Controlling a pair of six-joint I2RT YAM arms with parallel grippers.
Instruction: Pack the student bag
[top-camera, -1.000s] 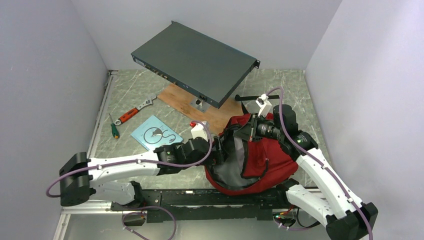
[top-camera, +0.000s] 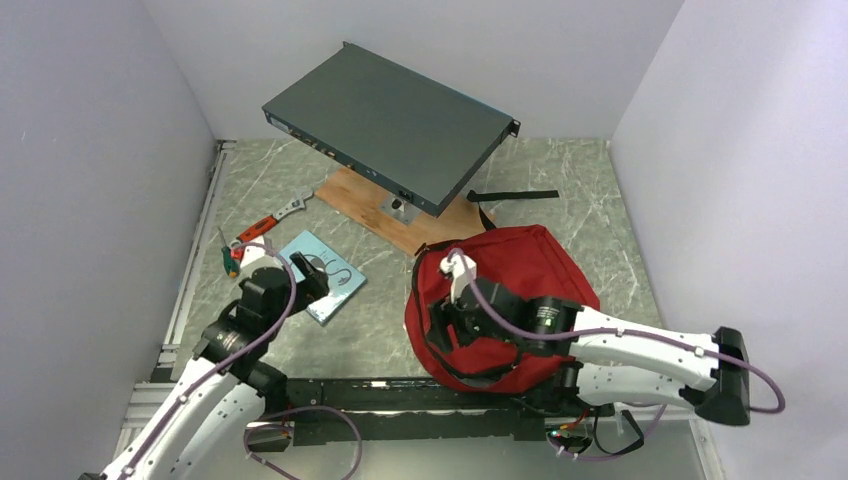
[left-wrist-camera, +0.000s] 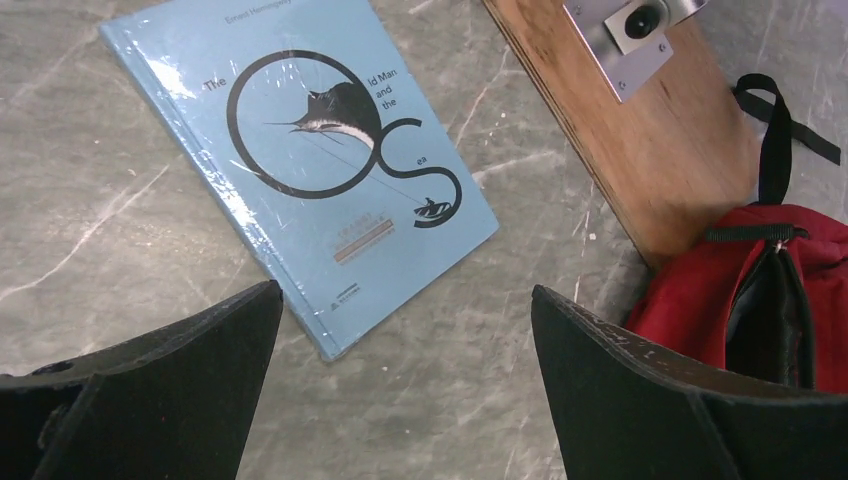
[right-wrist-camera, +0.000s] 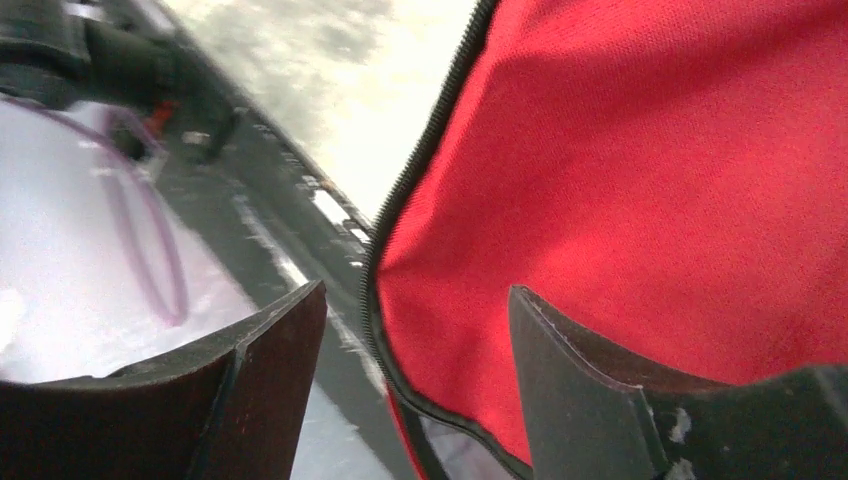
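The red bag (top-camera: 545, 270) with black zip and straps lies at the front right, its flap now over most of the opening. My right gripper (top-camera: 450, 325) is open low over its left part; the right wrist view shows red fabric (right-wrist-camera: 640, 200) and the zip between and ahead of its fingers. A light blue book (left-wrist-camera: 320, 170) with a fish drawing lies left of the bag. My left gripper hangs open above the book's near end, nothing between its fingers.
An orange wrench (top-camera: 262, 225) and green screwdriver (top-camera: 229, 258) lie at the left. A wooden board (top-camera: 430, 230) under a large dark metal unit (top-camera: 390, 120) fills the back. Grey walls bound both sides.
My left arm has moved left from the bag to over the book. My right gripper has moved from the bag's back down and left, and the red flap now covers the grey interior.
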